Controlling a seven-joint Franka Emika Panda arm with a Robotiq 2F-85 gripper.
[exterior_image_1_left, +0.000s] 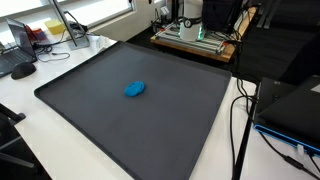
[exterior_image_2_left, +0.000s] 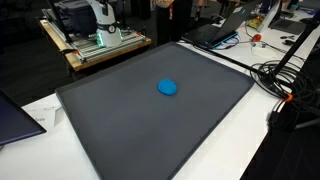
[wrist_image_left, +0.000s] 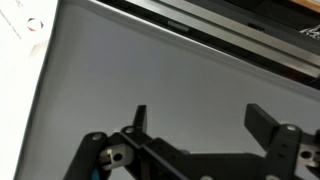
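Observation:
A round blue object (exterior_image_1_left: 134, 88) lies flat on the dark grey mat, with nothing touching it; exterior view 2 has the same blue object (exterior_image_2_left: 167, 87) toward the far half of the mat. My gripper shows at the bottom of the wrist view, its black fingers wide apart and only bare grey surface between them. A sliver of blue peeks out by the left finger's base there, mostly hidden. Neither exterior view shows the fingertips clearly.
Most of the grey mat (exterior_image_1_left: 130, 125) is clear. A laptop (exterior_image_1_left: 18, 57) and cables lie beyond its far left side, and a monitor's foot (exterior_image_1_left: 96, 43) stands near that edge. The wooden-topped robot base (exterior_image_1_left: 195, 45) stands behind.

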